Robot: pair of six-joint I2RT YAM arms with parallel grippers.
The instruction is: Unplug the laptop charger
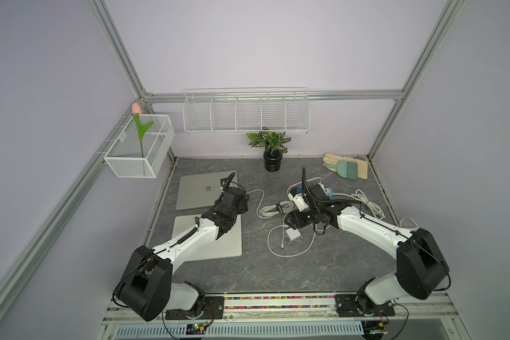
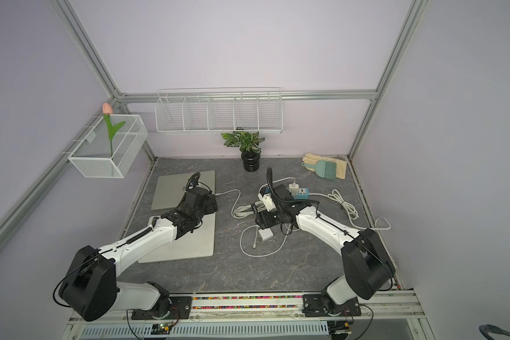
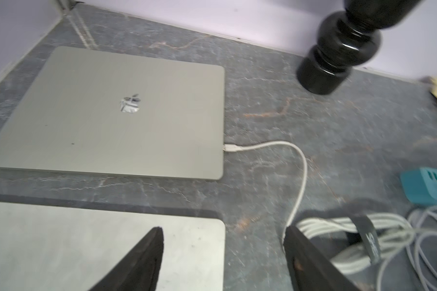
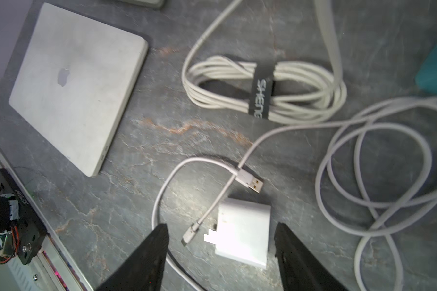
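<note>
At the far left lies a closed grey laptop (image 3: pixel 106 111), with the plug of a white charging cable (image 3: pixel 234 148) seated in its right side. My left gripper is part open over the gap between a second laptop (image 3: pixel 189 252) and the coiled cable; nothing is between its fingers. The charger cable curves down to a coil (image 4: pixel 301 92) tied with a black strap. My right gripper stands open above a small white adapter (image 4: pixel 243 228), its fingers apart and empty. Behind the right arm a blue power strip (image 2: pixel 301 193) holds a white charger block (image 2: pixel 293 188).
A black vase with a plant (image 1: pixel 272 161) stands at the back. Gloves and a teal brush (image 1: pixel 346 169) lie at the back right. Loose white cables (image 4: pixel 369 194) spread near the right gripper. The front of the table is clear.
</note>
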